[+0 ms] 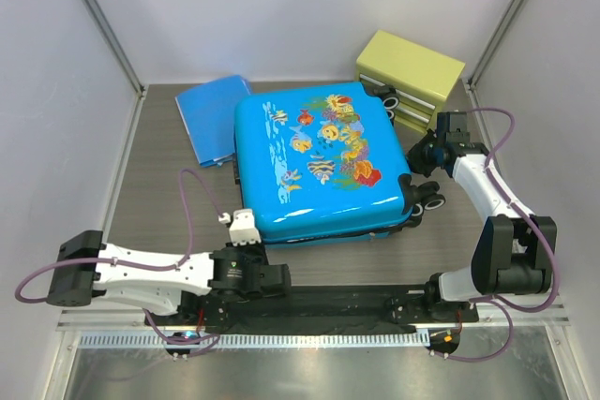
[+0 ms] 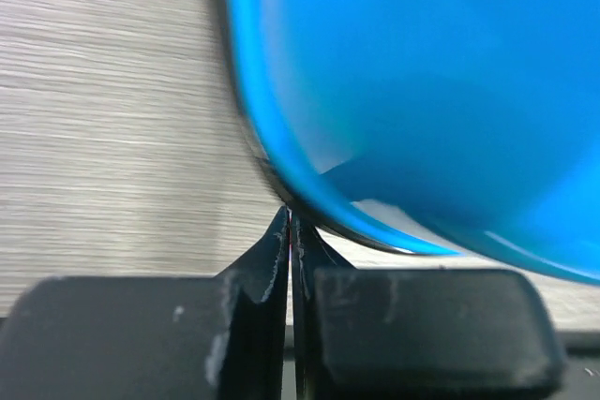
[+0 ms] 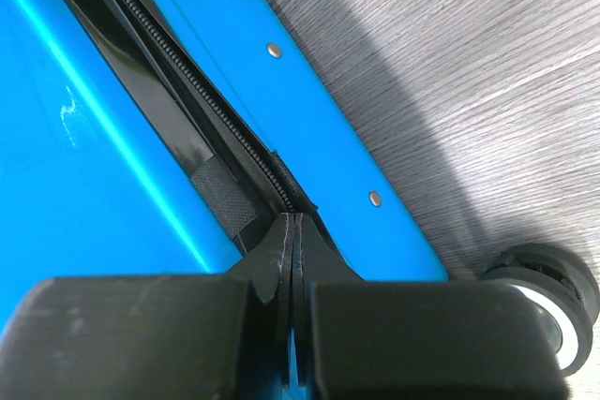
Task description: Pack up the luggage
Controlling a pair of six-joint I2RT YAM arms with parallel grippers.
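A glossy blue suitcase [image 1: 281, 138] with a fish print lies flat in the middle, its wheels to the right. At its near-left corner, my left gripper is shut with nothing between its fingers. The blurred black zip seam [image 2: 323, 217] runs just beyond the tips, and no zipper pull can be made out there. On the wheel side, my right gripper is shut, its tips against the black fabric [image 3: 225, 196] at the end of a zip track [image 3: 173, 58]. Whether any fabric is pinched there, I cannot tell.
A blue folder [image 1: 208, 119] lies at the back left, by the suitcase. The yellow-green drawer box [image 1: 412, 67] stands at the back right, close to the wheels. Grey floor [image 1: 150, 203] is clear at left.
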